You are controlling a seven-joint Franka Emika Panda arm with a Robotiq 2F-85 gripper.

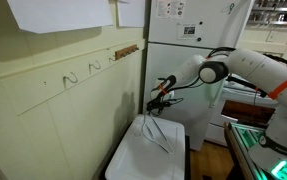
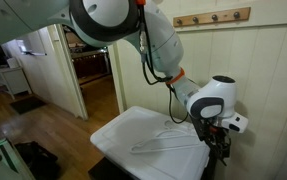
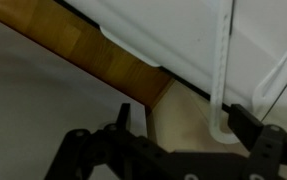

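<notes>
Open and with nothing between its fingers, my gripper is seen in the wrist view over the far edge of the white tabletop (image 1: pixel 133 158). A thin white clothes hanger with long arms (image 1: pixel 155 132) lies on that tabletop. From close up, one long white strip (image 3: pixel 220 75) ends in a rounded tip near my right finger (image 3: pixel 241 122), and a second white piece (image 3: pixel 276 82) shows at the right. In the second exterior view, the white strip (image 2: pixel 163 143) lies left of the gripper, whose fingertips are hard to make out.
Behind the tabletop runs a pale wall with several hooks (image 1: pixel 96 65) and a wooden peg rail (image 2: pixel 218 18). A white fridge (image 1: pixel 173 58) stands past the arm. Brown floor (image 3: pixel 68 40) shows beyond the table's edge. Much of the tabletop is bare.
</notes>
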